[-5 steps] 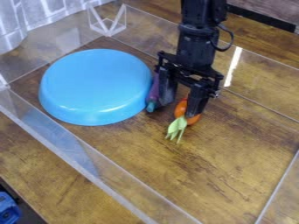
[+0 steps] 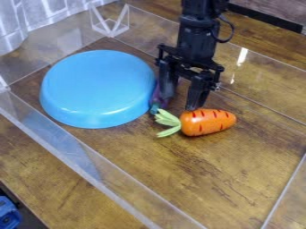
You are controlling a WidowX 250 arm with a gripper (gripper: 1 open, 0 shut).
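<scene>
The black gripper (image 2: 188,88) hangs from the arm over the table, right of a large blue disc-shaped object (image 2: 96,85); whether it is open or shut is hard to tell. A toy carrot (image 2: 207,122) lies on its side just in front of the gripper, its pale green leaves pointing left. A dark purple item (image 2: 159,100), partly hidden, lies between the blue object and the gripper.
The wooden table (image 2: 174,183) is clear in the front and to the right. Clear walls edge the workspace at left and right. A small blue item (image 2: 10,215) shows at the bottom left corner, beyond the wall.
The carrot has swung round from lying front to back to lying crosswise, shifting right and toward the front, out from under the gripper. The gripper has moved slightly left.
</scene>
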